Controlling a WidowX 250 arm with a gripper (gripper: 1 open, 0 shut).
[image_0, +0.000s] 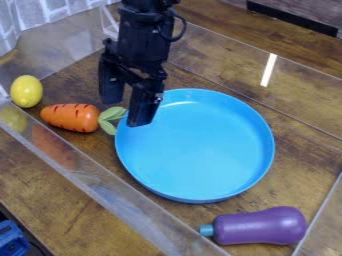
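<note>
My black gripper (131, 105) hangs open above the left rim of the blue plate, its fingers over the space between the plate and the carrot. An orange toy carrot (70, 117) with green leaves lies left of the plate (194, 148), the leaves at or beside its rim. A yellow lemon (26, 91) sits at the far left. A purple toy eggplant (261, 226) lies at the lower right, below the plate. The plate is empty.
A transparent wall runs along the left and lower left of the wooden surface. A blue object (10, 240) is at the bottom left corner. The wood to the right of the plate is clear.
</note>
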